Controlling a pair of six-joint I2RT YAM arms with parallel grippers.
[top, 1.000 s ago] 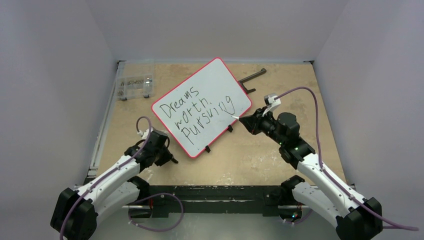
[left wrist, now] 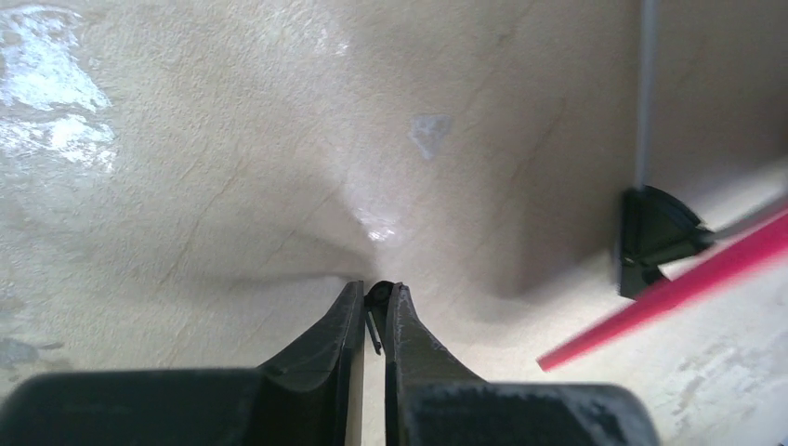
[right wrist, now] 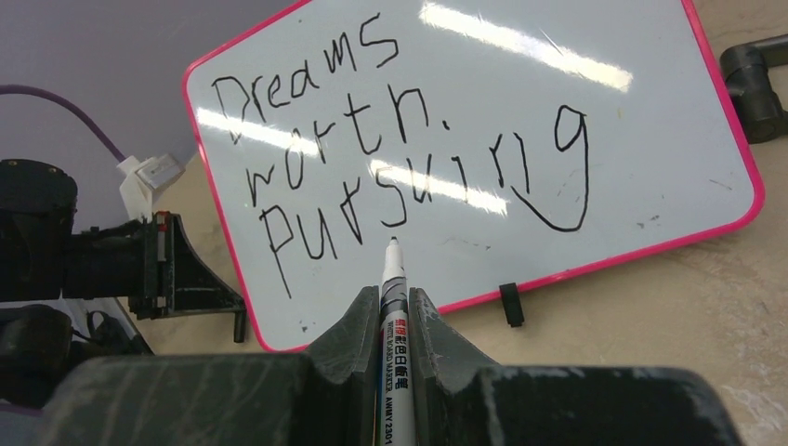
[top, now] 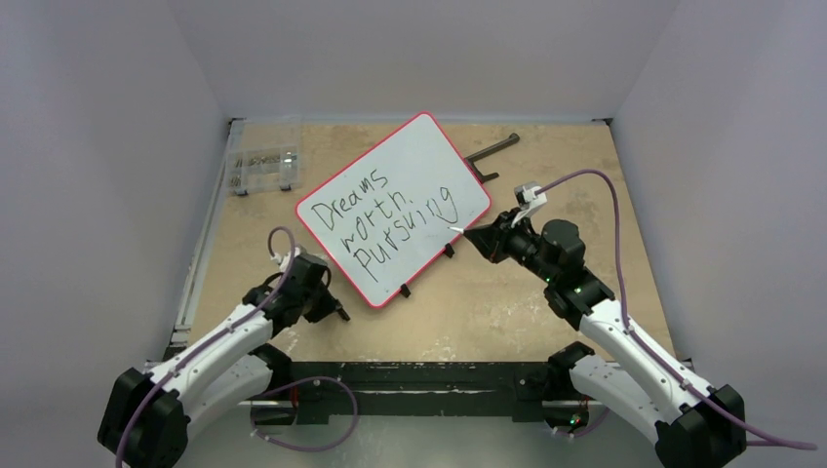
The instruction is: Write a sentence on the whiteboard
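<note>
The red-rimmed whiteboard [top: 410, 156] stands mid-table, handwritten in black with "Dreams worth. Pursuing" on three lines. My right gripper is shut on a white marker [right wrist: 397, 381], its tip [right wrist: 394, 243] pointing at the board just below the "s" of the last line; whether it touches cannot be told. In the top view that gripper is at the board's lower right. My left gripper is shut on a small dark object, apparently a marker cap, low over the table beside the board's lower left edge.
A clear plastic tray [top: 261, 166] lies at the back left. A dark bracket [top: 492, 148] is behind the board's right side, and black clips [top: 448, 251] sit along its lower edge. The table's front middle is clear.
My left gripper shifted slightly to the right over the last second. The right arm and the writing look the same.
</note>
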